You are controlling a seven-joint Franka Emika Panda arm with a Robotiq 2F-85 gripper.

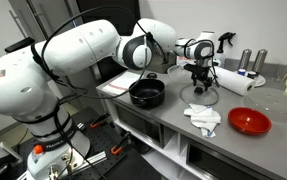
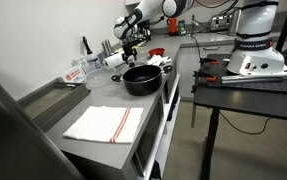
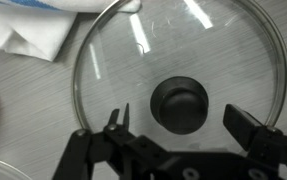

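Observation:
A clear glass lid (image 1: 205, 96) with a black knob (image 3: 179, 105) lies flat on the grey counter. In the wrist view the knob sits centrally, just beyond my fingers, with the lid's rim curving round it. My gripper (image 1: 200, 82) is over the lid, low and close to the knob, its fingers apart with the knob lined up between them. No finger touches the knob. A black pot (image 1: 147, 93), without a cover, stands to the left of the lid in exterior view 1.
A white cloth (image 1: 204, 118) lies near the lid, and a red bowl (image 1: 249, 121) stands to the right. Behind are a paper towel roll (image 1: 234, 81) and a clear bowl (image 1: 273, 101). A striped towel (image 2: 99, 122) lies flat on the counter in front of the pot in exterior view 2.

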